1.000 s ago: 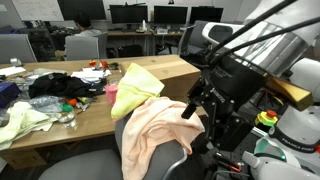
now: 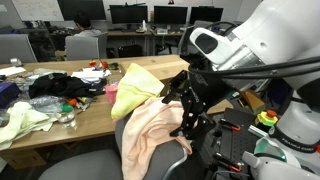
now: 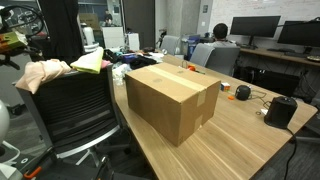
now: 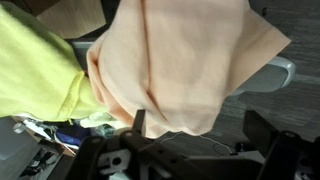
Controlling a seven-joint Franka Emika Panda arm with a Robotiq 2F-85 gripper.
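Observation:
A peach cloth (image 2: 153, 132) hangs draped over the back of a dark chair, with a yellow cloth (image 2: 138, 88) beside it. In the wrist view the peach cloth (image 4: 185, 65) fills the middle, and the yellow cloth (image 4: 38, 70) lies at the left. My gripper is open, its two fingers apart at the lower edge of the peach cloth, with no cloth visibly pinched. From the first exterior view the gripper (image 2: 178, 110) overlaps the cloth's right side; whether it touches cannot be told. The second exterior view has the peach cloth (image 3: 42, 73) at far left.
The chair back (image 3: 75, 108) stands against the wooden table (image 3: 240, 110). A large cardboard box (image 3: 170, 103) sits on that table. Bags, bottles and more cloth clutter the table's left part in the first exterior view.
My gripper has moved left in the first exterior view, from beside the peach cloth to overlapping its right side. Both cloths look unmoved.

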